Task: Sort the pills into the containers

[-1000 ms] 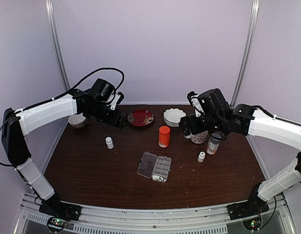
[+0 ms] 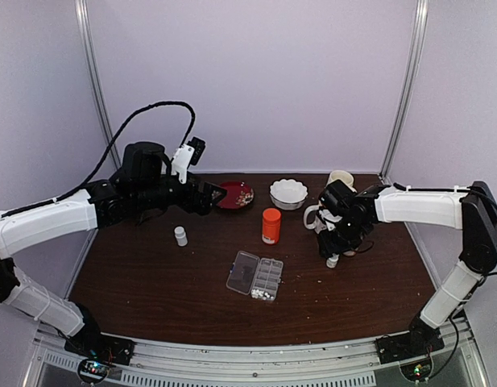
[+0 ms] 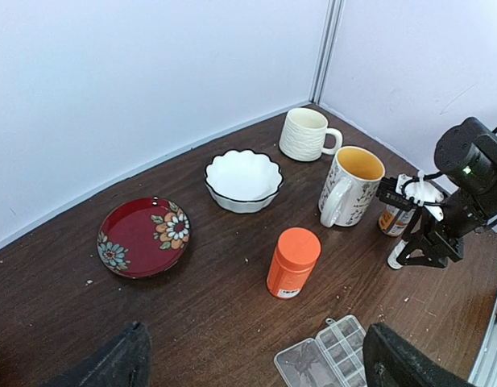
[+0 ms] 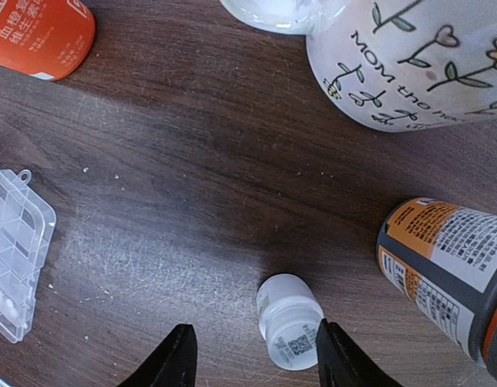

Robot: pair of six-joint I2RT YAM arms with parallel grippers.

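Note:
A small white pill bottle stands at the right; my right gripper is just over it, fingers apart, one beside the bottle in the right wrist view. A second white bottle stands at the left. The clear divided pill box lies open at front centre with white pills in some compartments. My left gripper hangs open above the left-back of the table, nothing between its fingers.
An orange canister stands mid-table. Behind are a red plate, white bowl, mug and another cup. A larger labelled bottle is beside the right bottle. The left front is clear.
My right gripper has moved down to the small white bottle on the right.

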